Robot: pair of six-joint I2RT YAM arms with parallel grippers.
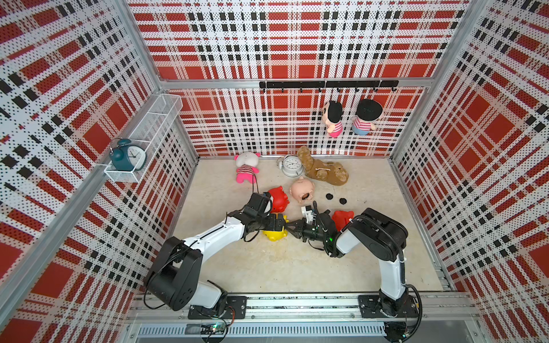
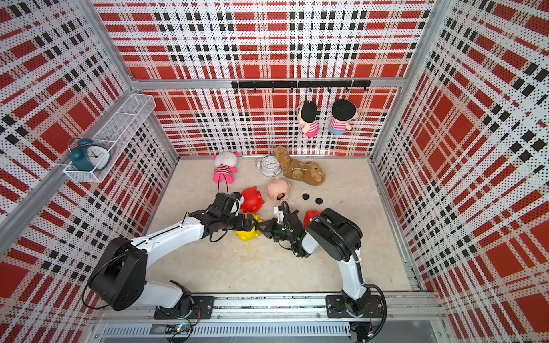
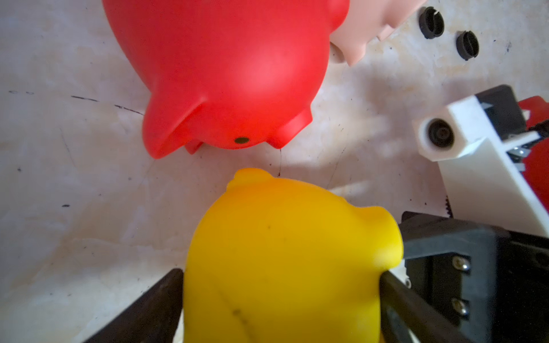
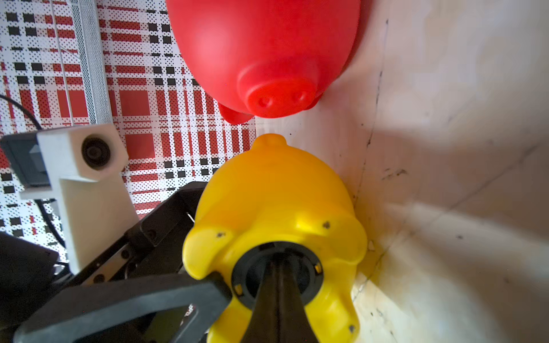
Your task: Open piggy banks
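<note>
My left gripper is open around the yellow piggy bank point(image 3: 286, 240), a finger at each side. My right gripper is shut, its tips at the black ring in the yellow pig's underside; nothing else shows between them. A red piggy bank point(image 3: 228, 51) lies just behind the yellow one. A pink piggy bank point(image 1: 302, 187) sits farther back, and a second red one point(image 1: 343, 219) is right of my right gripper. Two black plugs point(image 3: 431, 23) lie on the table beside the pink pig.
Plush toys point(image 1: 323, 168) and a silver clock point(image 1: 291, 164) lie along the back. A wire basket point(image 1: 148, 123) with a teal clock hangs on the left wall. The table's point(image 1: 268, 268) front is bare.
</note>
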